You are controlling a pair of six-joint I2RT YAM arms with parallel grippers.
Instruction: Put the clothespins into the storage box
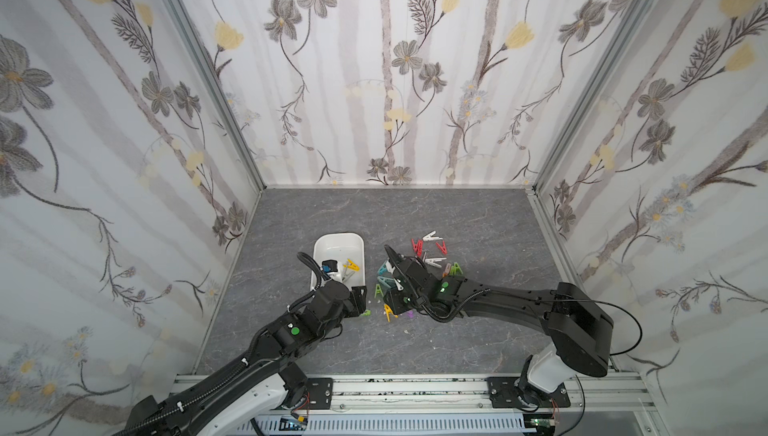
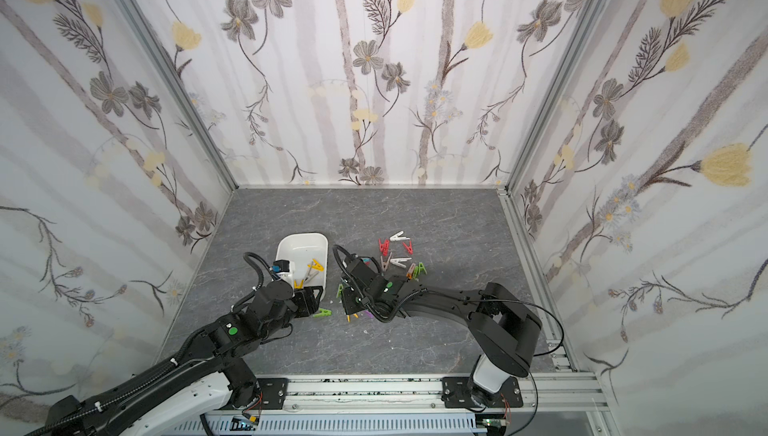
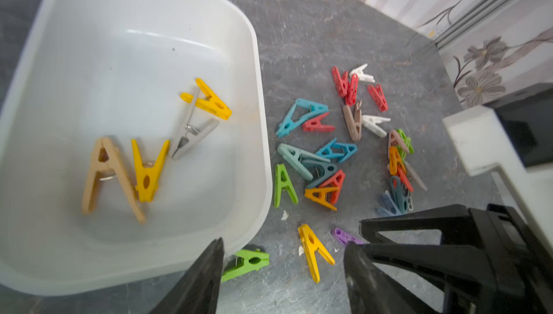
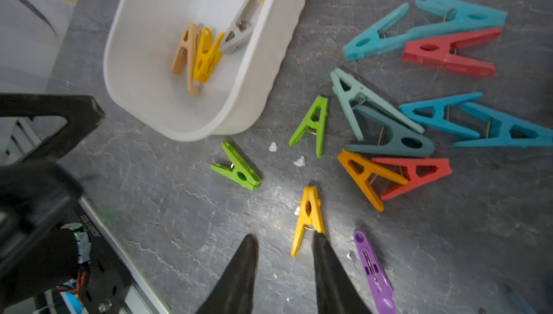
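The white storage box point(image 3: 263, 141) holds several clothespins, among them a beige one point(image 3: 106, 161), a yellow one point(image 3: 148, 178) and a grey-white one point(image 3: 190, 126). In the left wrist view my left gripper hangs by the box's near corner, fingers parted and empty. A green clothespin point(image 3: 248, 261) lies partly behind one of its fingers. My right gripper is open with nothing between its fingers, close to a yellow clothespin point(image 4: 309, 216) on the table. Near it lie a purple clothespin point(image 4: 374, 270) and a smaller green clothespin point(image 4: 311, 124).
A loose group of blue, teal, red and orange clothespins point(image 4: 397, 135) covers the table right of the box. Farther back lie red clothespins point(image 1: 417, 246) and white clothespins point(image 1: 433, 236). The two arms are close together. Table at the back point(image 1: 400, 208) is bare.
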